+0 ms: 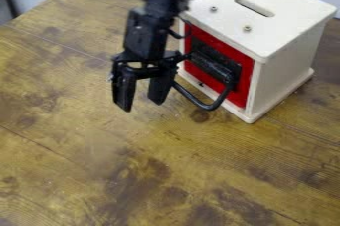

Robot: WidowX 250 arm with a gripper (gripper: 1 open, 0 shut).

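My black gripper is open, hanging over the wooden table just left of a white wooden box with a slot and bolts on top. The box's red front carries a black panel with a black curved handle that reaches out toward the lower left, right of my fingers. Nothing shows between the fingertips.
Bare wooden table fills the left and front of the view. A pale wall runs behind the box at the back.
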